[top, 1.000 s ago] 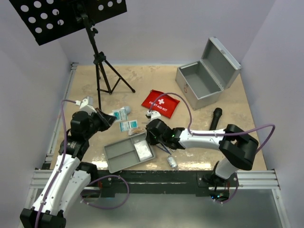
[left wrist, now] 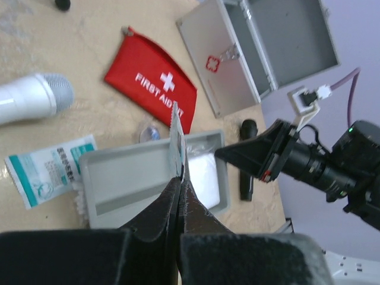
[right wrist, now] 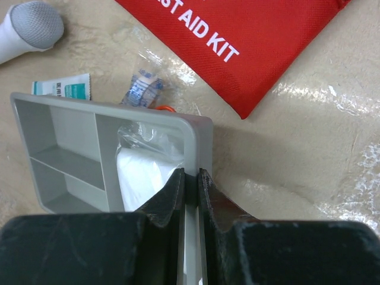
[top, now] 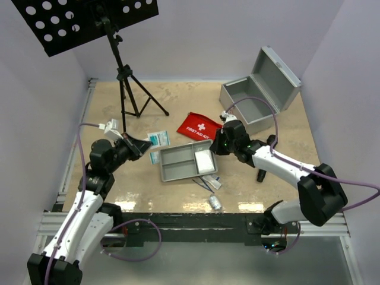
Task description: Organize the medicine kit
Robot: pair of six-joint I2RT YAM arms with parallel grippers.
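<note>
The grey divided tray (top: 178, 177) hangs tilted over the loose supplies, its right wall pinched in my right gripper. A clear bag of white material (right wrist: 141, 178) sits in the tray's right-hand compartment; the other two compartments look empty. To the tray's upper left, my left gripper (top: 149, 142) is shut on a thin teal-and-white packet (left wrist: 177, 145), seen edge-on in the left wrist view. A second gauze packet (left wrist: 52, 170) lies on the table, partly covered by the tray. The open silver case (top: 249, 101) stands at the back right.
A red first aid pouch (top: 199, 127) lies between the tray and the silver case. A white microphone (left wrist: 29, 98) is at the left, a black microphone (left wrist: 247, 160) at the right. A can (top: 215, 203) and small packs (top: 212, 180) lie in front.
My right gripper has carried the tray away from the front, toward the back and rightward. The left gripper keeps its packet and has shifted slightly right.
</note>
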